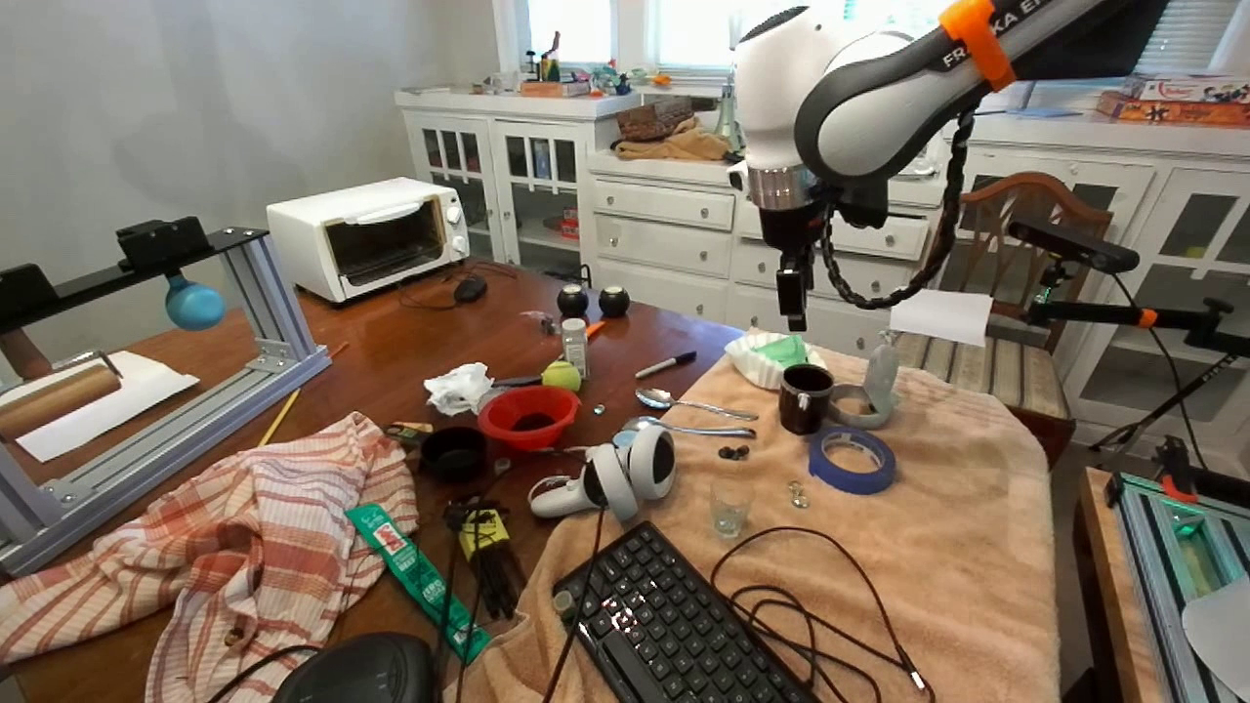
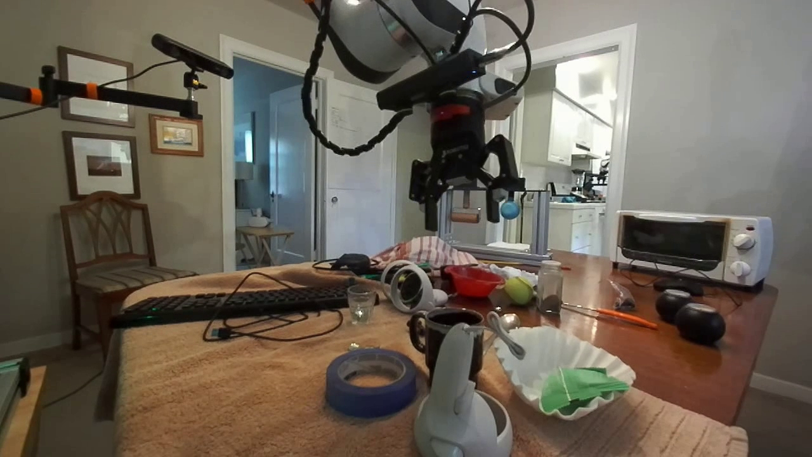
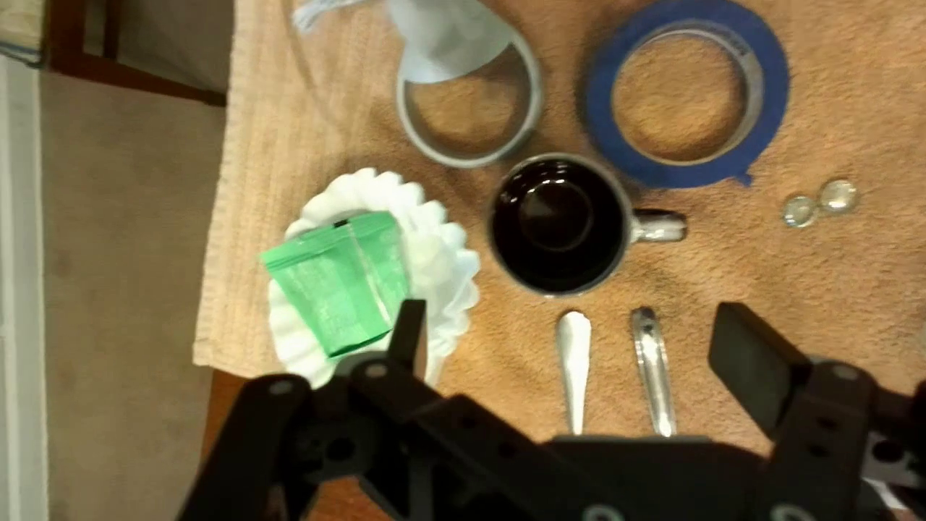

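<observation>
High over the towel-covered end of the table, my gripper (image 2: 473, 207) stands open, its fingers wide apart and nothing between them. In the wrist view a dark mug (image 3: 560, 224) sits upright just beyond the fingertips, its handle pointing right. To its left is a white fluted bowl (image 3: 434, 252) with green packets (image 3: 347, 278) in it. A blue tape roll (image 3: 772, 87) lies flat near the mug. Beside that rests a grey-white ring-shaped controller (image 3: 531, 82). Two spoon handles (image 3: 574, 360) show below the mug, between the fingers' lines.
A clear glass (image 1: 729, 510), a keyboard (image 1: 686, 627) with loose cables and a white controller (image 1: 621, 475) occupy the near side. A red bowl (image 1: 529, 416) and a tennis ball (image 1: 562, 376) stand farther off. Bare towel (image 1: 961, 504) stretches right of the tape.
</observation>
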